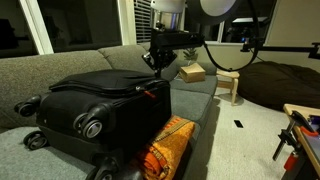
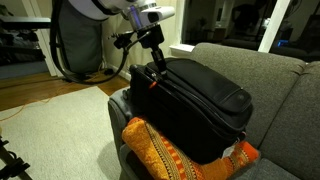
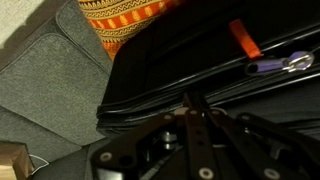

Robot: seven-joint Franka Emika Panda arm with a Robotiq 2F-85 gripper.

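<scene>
A black suitcase (image 1: pixel 130 105) lies on its side on the grey sofa, its wheels toward the left in exterior view 1. My gripper (image 1: pixel 157 72) reaches down to the suitcase's upper edge, and in exterior view 2 the gripper (image 2: pixel 160 68) meets that edge near its zipper line. In the wrist view the fingers look close together, shut on the suitcase (image 3: pixel 160 60) by its zippered edge; the exact part between them is too dark to make out. Off to one side of the fingertips lie a metal zipper pull (image 3: pixel 292 62) and a red tag (image 3: pixel 244 39).
An orange patterned cushion (image 2: pixel 160 150) leans against the suitcase on the sofa (image 2: pixel 215 60). Further along the sofa sits a cardboard box (image 1: pixel 192 73). A wooden table (image 1: pixel 300 120) stands at the right, with open floor (image 1: pixel 240 140) between.
</scene>
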